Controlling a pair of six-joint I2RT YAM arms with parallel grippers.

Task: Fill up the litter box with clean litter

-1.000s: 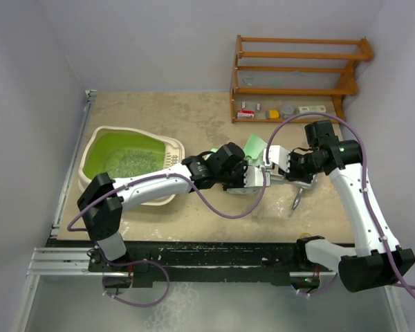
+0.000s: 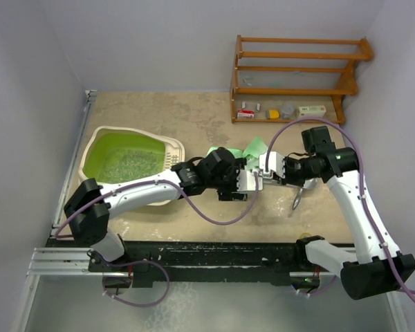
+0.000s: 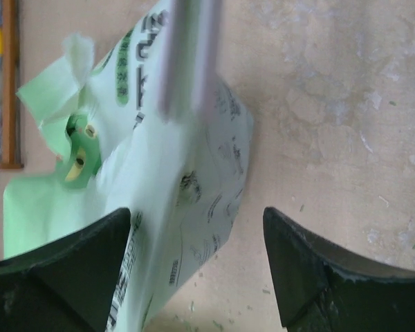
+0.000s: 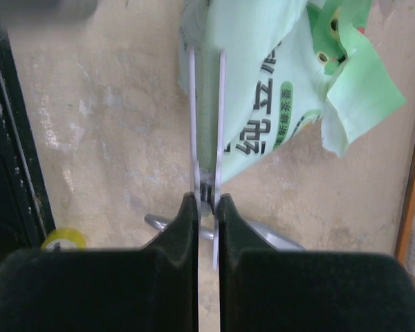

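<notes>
A green-and-white litter bag [image 3: 117, 180] with printed text lies under both grippers, its torn top flaps [image 4: 360, 97] spread out. My left gripper is part open at the bag's side, its fingers apart. My right gripper is shut on a long, pale two-armed clip, its fingers close together. The litter box [image 2: 104, 174], white with a green interior and a layer of granules, sits at the left.
A wooden rack [image 2: 294, 54] with small items stands at the back right. A metal scoop [image 4: 270, 236] lies beside the bag. A small yellow round object [image 4: 62, 242] lies near the front edge.
My left arm has shifted slightly toward the front and left at the bag. The right arm has moved only slightly.
</notes>
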